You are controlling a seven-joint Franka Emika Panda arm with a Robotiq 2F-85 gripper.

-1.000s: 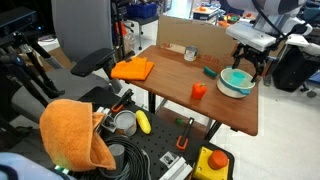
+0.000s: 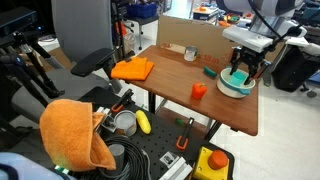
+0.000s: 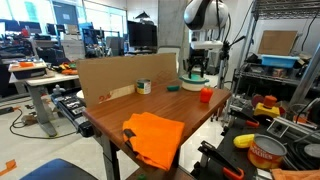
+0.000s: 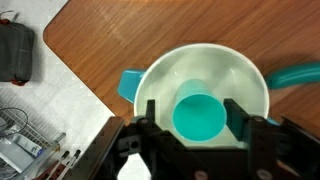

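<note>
A white pot [image 2: 232, 91] with teal handles stands at the right end of the wooden table, also seen as a pot [image 4: 163, 78] from above in the wrist view. Inside it is a teal cup-like piece [image 4: 199, 118], its round end facing the camera. My gripper is over the pot with its dark fingers on either side of the teal piece. A gap shows on the left; on the right, contact is hard to judge. Exterior view 1 shows the teal piece [image 2: 238, 77] below the gripper, partly covered.
A red round object [image 2: 198, 91] sits near the pot on the table. An orange cloth [image 2: 131, 69] drapes over the far-left corner. Small items, including a green one [image 2: 210, 72], stand toward the back. The middle of the table is bare.
The teal inside the pot looked like a wide patch before; now a narrower teal shape stands higher there, just under the gripper. The other table objects look unmoved.
</note>
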